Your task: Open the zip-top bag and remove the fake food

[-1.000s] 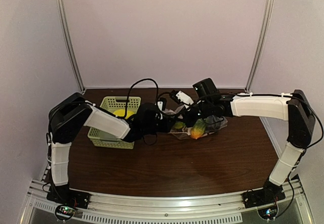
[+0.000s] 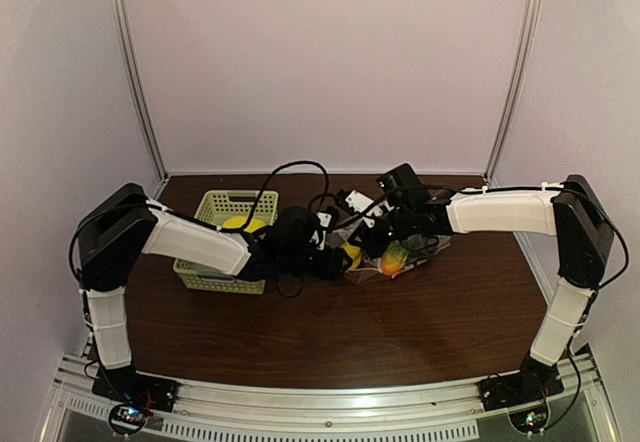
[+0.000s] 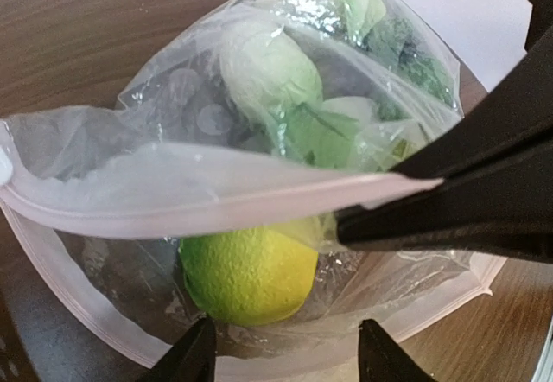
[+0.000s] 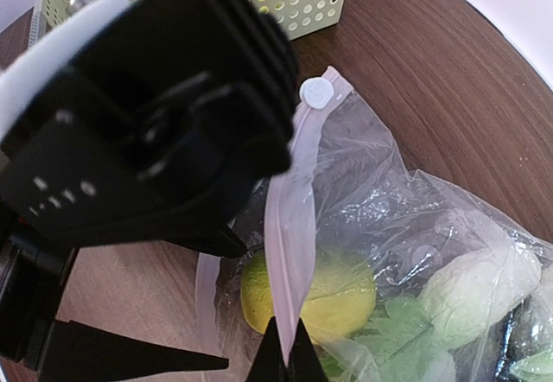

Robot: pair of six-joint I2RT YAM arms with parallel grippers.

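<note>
The clear zip top bag (image 3: 82, 162) lies on the table with its mouth spread apart, pink-white zip edges showing in both wrist views. Inside are a yellow-green fruit (image 3: 251, 274), a pale white piece (image 3: 270, 69) and green leafy pieces (image 3: 324, 140). At the mouth, my left gripper is open, its fingertips near the lower zip edge and in front of the fruit, nothing held between them. My right gripper is shut on the upper zip edge (image 4: 289, 226), lifting it away from the other edge.
A light green basket (image 2: 220, 284) with a yellow item (image 2: 243, 223) in it stands left of the bag, under the left arm. Both arms meet closely over the bag. The front of the table (image 2: 330, 337) is clear.
My left gripper has moved right and a little forward at the bag's mouth. The right arm has shifted slightly left. The yellow fruit now shows more plainly between the grippers.
</note>
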